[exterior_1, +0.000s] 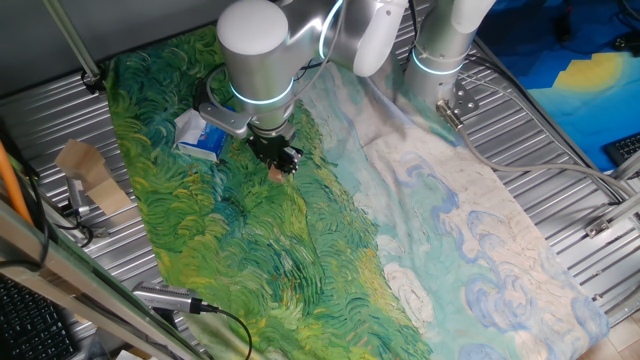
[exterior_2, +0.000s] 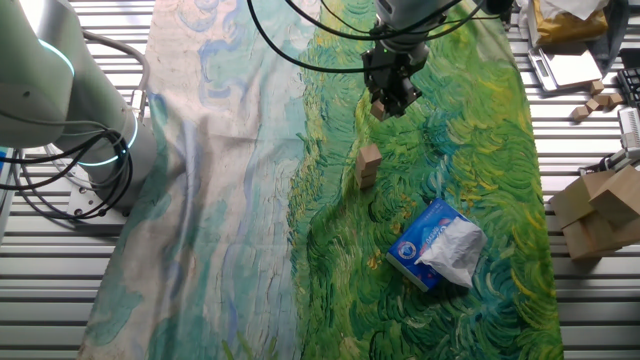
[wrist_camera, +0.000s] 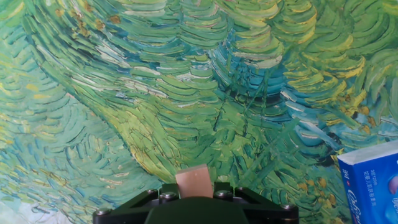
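Observation:
Between the black fingers of my gripper sits a small wooden block (wrist_camera: 194, 178), its pinkish end poking out at the bottom of the wrist view. The fingers are shut on it. Exterior view 2 has this block at the gripper's tip, and a little apart from it stands what looks like a short stack of wooden blocks (exterior_2: 368, 165) on the painted cloth. Exterior view 1 shows only a pinkish bit of wood (exterior_1: 275, 174) under the gripper; the stack cannot be made out there, nor in the wrist view. How high the held block hangs is unclear.
A blue tissue pack (exterior_2: 425, 243) with white tissue sticking out lies on the green part of the cloth, near the stack. Several loose small blocks (exterior_2: 597, 100) and cardboard boxes (exterior_2: 598, 212) are off the cloth's edge. Much of the cloth is bare.

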